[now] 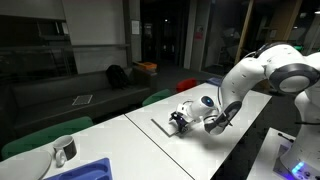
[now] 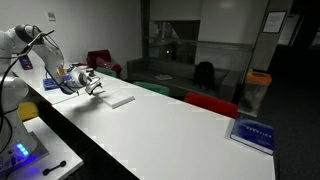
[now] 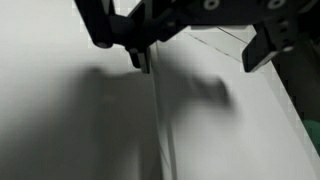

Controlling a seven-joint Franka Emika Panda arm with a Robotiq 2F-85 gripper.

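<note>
A thin, pale flat object (image 2: 118,102) lies on the white table in exterior view 2. My gripper (image 1: 178,122) is low over the table at one end of this object, pointing down. In the wrist view, the two dark fingers of the gripper stand well apart, so it looks open. A long straight pale edge (image 3: 163,120) runs below them, close to the left fingertip; whether they touch I cannot tell. Nothing is visibly clamped. The arm partly hides the object in exterior view 1.
A mug (image 1: 65,150), a blue tray (image 1: 85,172) and a pale round plate (image 1: 25,164) are at the left of exterior view 1. Green and red chairs (image 2: 212,104) line the far edge. A blue item (image 2: 251,134) lies at the table's far right end. Mid-table is clear.
</note>
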